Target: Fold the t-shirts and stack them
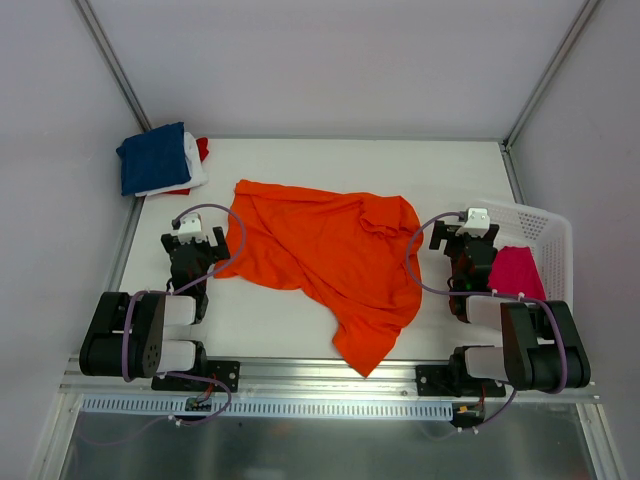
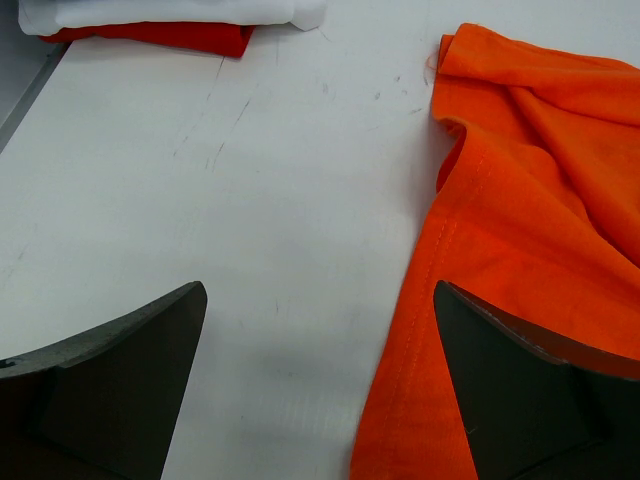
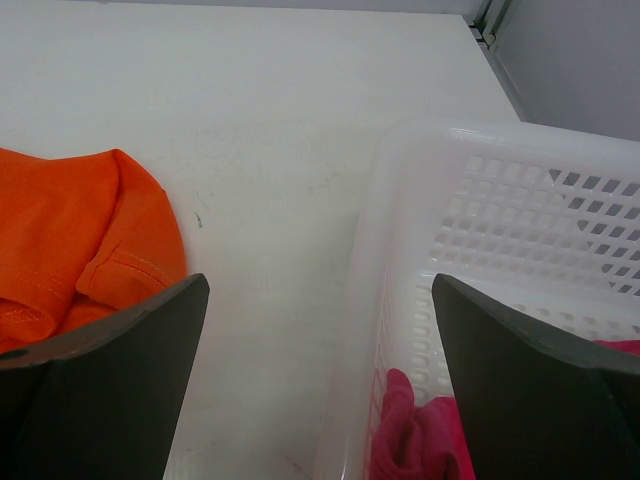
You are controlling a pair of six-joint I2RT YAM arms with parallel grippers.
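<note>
An orange t-shirt (image 1: 340, 250) lies spread and rumpled across the middle of the table, one corner hanging over the front edge. Its left part (image 2: 480, 230) has loose creases in the left wrist view. At the back left is a stack of folded shirts, with a dark blue one (image 1: 153, 160) on top of white (image 2: 170, 12) and red (image 2: 160, 37) ones. My left gripper is open above the shirt's left side, empty. My right gripper is open too, between the orange shirt (image 3: 90, 220) and the basket, holding nothing.
A white perforated basket (image 3: 400, 200) stands at the right with a crimson cloth (image 3: 420, 430) inside. Bare table (image 1: 350, 165) runs along the back, and side walls bound the work area.
</note>
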